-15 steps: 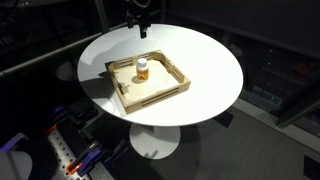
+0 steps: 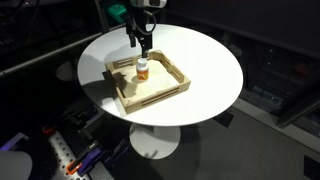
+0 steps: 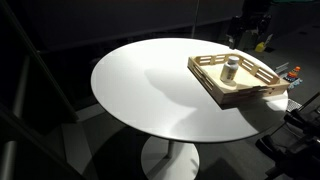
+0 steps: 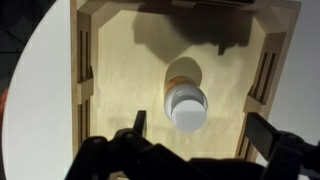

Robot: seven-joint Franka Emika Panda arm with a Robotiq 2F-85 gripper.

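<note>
A bottle (image 2: 142, 69) with a white cap and an orange label stands upright inside a shallow wooden tray (image 2: 155, 99). In the second exterior view the same bottle (image 3: 230, 68) shows a pale side, near the tray's (image 3: 230, 99) left part. My gripper (image 2: 140, 50) is above the tray's far side, fingers pointing down. Seen from the wrist, the bottle (image 4: 186, 105) lies between and beyond the spread fingers of the gripper, and nothing is held. One dark finger (image 4: 139, 123) is left of the bottle; the other is to its right.
The tray has raised slatted walls and rests on a round white table (image 3: 150, 90). Much of the tabletop around it is bare. Dark floor (image 2: 250, 145) lies beyond the table's edge.
My gripper has come lower and nearer to the tray and bottle, from above the table's far side. Bottle and tray have stayed in place.
</note>
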